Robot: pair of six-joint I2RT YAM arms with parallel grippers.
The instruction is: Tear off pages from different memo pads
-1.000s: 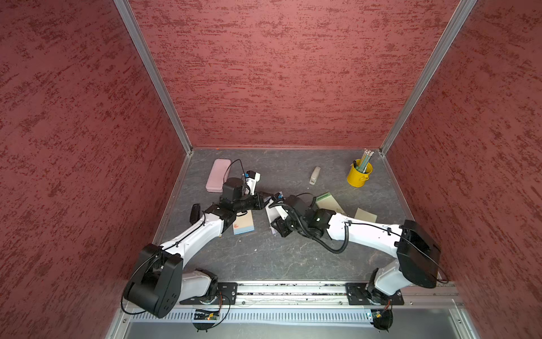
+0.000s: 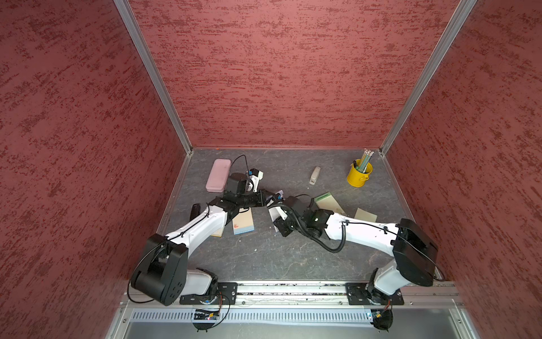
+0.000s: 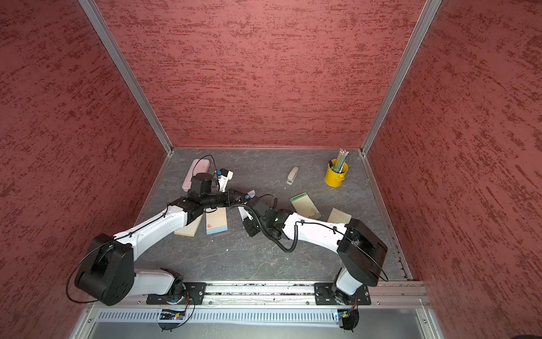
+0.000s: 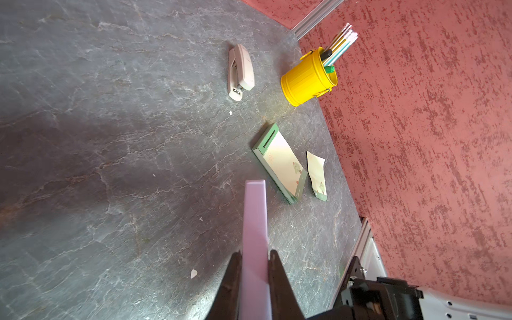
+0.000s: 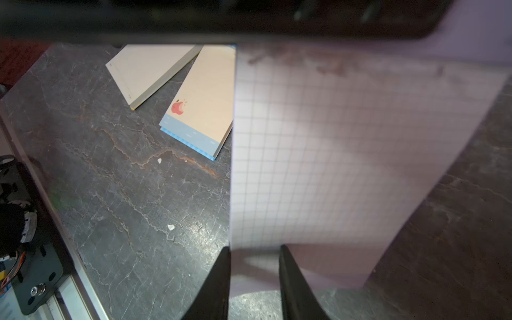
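My left gripper is shut on a lilac memo pad (image 4: 255,213), which shows edge-on and raised above the table in the left wrist view. In the right wrist view the pad's white grid page (image 5: 330,160) fills much of the picture. My right gripper is part open at the page's lower end, its fingertips a little apart with paper showing between them; whether they touch it I cannot tell. A green-edged pad (image 4: 285,162) lies flat, a loose page (image 4: 318,175) beside it. A blue-edged pad (image 5: 205,101) and a cream pad (image 5: 152,69) lie at left.
A stapler (image 2: 315,175) and a yellow bucket of pencils (image 2: 358,176) stand at the back right. A pink case (image 2: 218,175) lies at the back left. The front middle of the table is clear.
My left arm has swung slightly to the right, its gripper a little farther back, uncovering part of the cream pad. The right arm has shifted only slightly.
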